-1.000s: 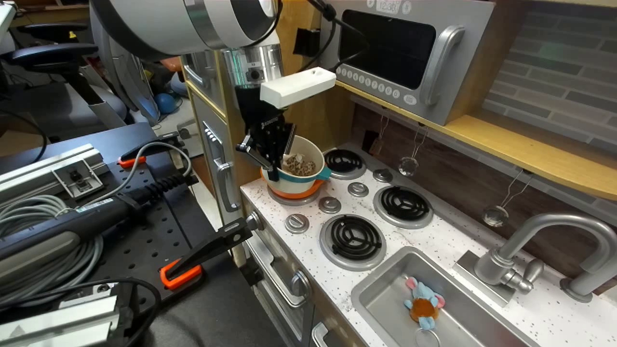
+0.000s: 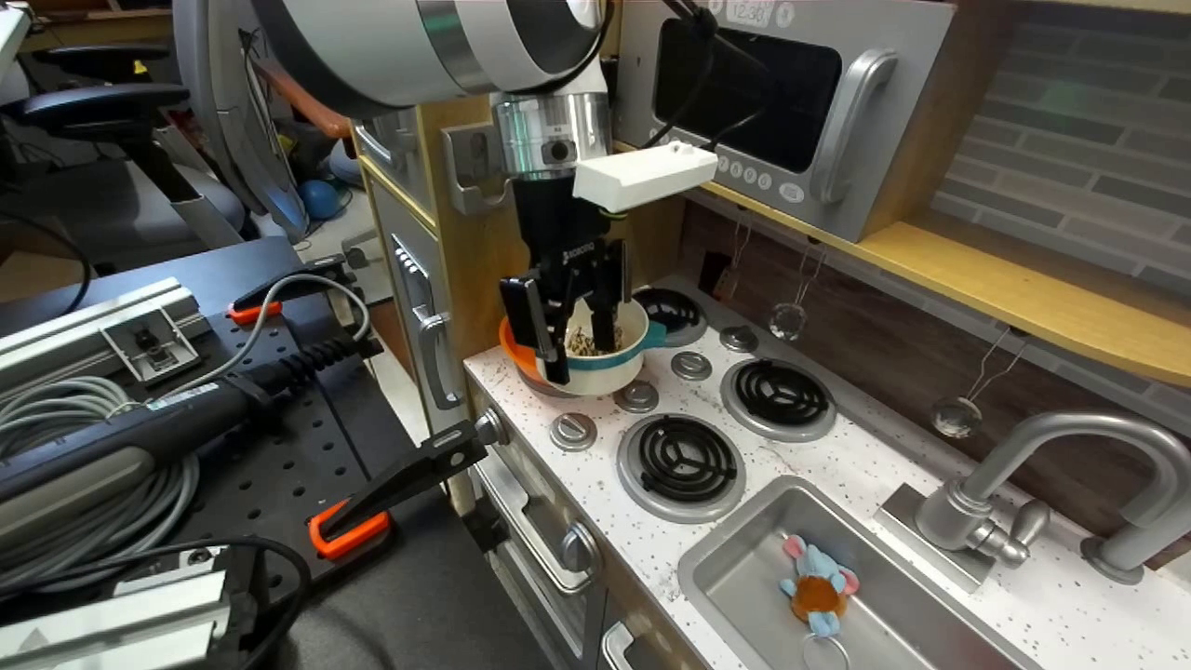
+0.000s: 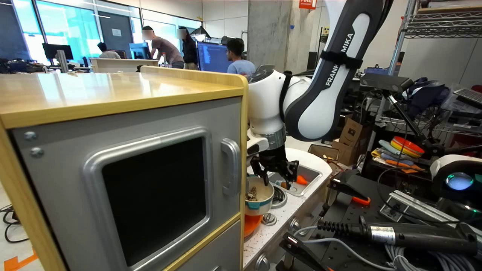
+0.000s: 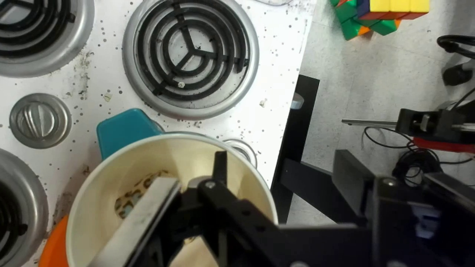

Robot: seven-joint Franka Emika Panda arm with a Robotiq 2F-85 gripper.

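Note:
A cream pot (image 2: 600,378) with teal handles and a teal band just under the rim sits at the far-left corner of the stove, on something orange (image 4: 52,249). It lies off-centre on that orange piece. Leopard-patterned stuff, perhaps cloth (image 4: 136,195), is inside the pot. My gripper (image 2: 582,357) is over the pot with its fingers apart. In the wrist view one fingertip (image 4: 220,165) is over the pot's inside and the other finger (image 4: 351,182) lies beyond its rim. Whether either touches the wall cannot be told. Part of the pot is hidden behind the gripper.
Bare burners (image 2: 681,463) and knobs (image 2: 572,431) are along the counter. A plush toy (image 2: 818,586) lies in the sink (image 2: 731,569). The microwave (image 2: 770,106) overhangs the back, and a tall cabinet (image 3: 149,180) stands close beside the pot.
My gripper has moved right in exterior view 1, and its fingers now stand farther apart. The pot has shifted right and toward the camera, off the centre of the orange piece.

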